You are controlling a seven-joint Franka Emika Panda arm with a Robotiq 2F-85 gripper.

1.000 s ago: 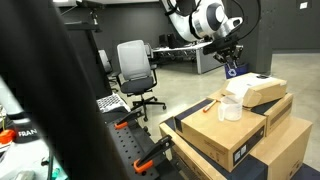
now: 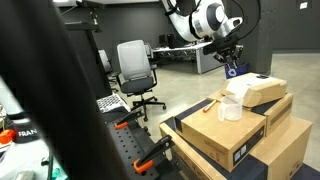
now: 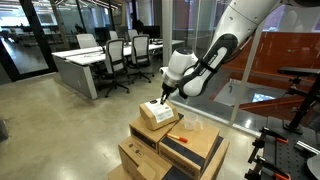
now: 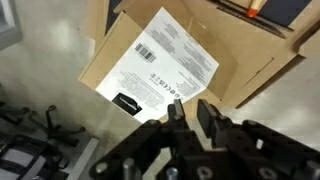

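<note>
My gripper is open in the wrist view, with nothing held between its two dark fingers. Beyond them lies a cardboard box face with a white printed label (image 4: 160, 65). In exterior view 1 the white arm (image 2: 205, 20) reaches in above the boxes, its gripper (image 2: 231, 60) hanging over the small cardboard box (image 2: 262, 93). On the larger box (image 2: 215, 128) stand a whitish translucent container (image 2: 231, 107) and a slim orange object (image 2: 210, 105). Exterior view 2 also shows the small box (image 3: 158, 113) and orange object (image 3: 177, 138).
More cardboard boxes (image 2: 285, 148) are stacked below and beside. An office chair (image 2: 137, 75) stands back left in exterior view 1. A large black shape fills that view's left foreground. Open grey floor (image 3: 60, 130) lies left of the boxes in exterior view 2.
</note>
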